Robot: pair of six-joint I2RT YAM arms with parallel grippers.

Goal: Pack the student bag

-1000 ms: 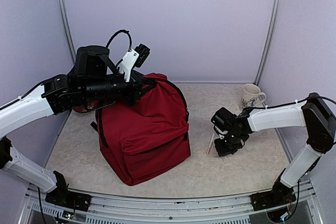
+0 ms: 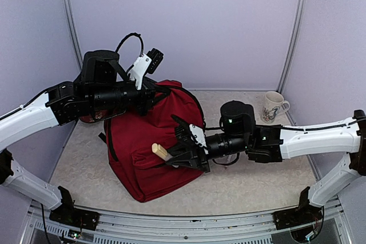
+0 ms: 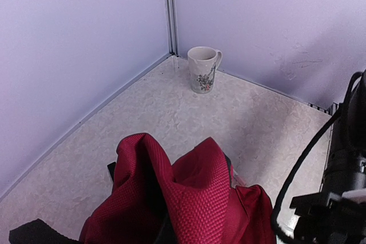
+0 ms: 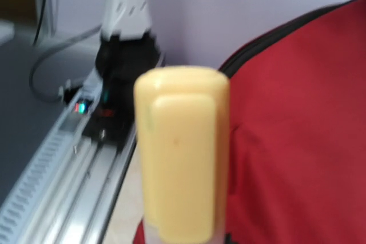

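Observation:
The red backpack (image 2: 137,175) fills the middle of the table. My left gripper (image 2: 150,92) is shut on the top fabric of the bag, which bunches in the left wrist view (image 3: 194,198). My right gripper (image 2: 177,155) is shut on a pale yellow, block-like item (image 2: 158,150) held over the bag's front pocket. In the right wrist view that yellow item (image 4: 183,164) fills the middle, blurred, with the red cloth beside it; the fingers holding it are hidden there.
A white floral mug (image 2: 270,108) stands at the back right. The table (image 2: 263,187) is bare at the front right. Side and back walls enclose it.
My right gripper has risen from the right side of the table and swung left over the backpack, carrying the yellow item. My left gripper has not visibly moved.

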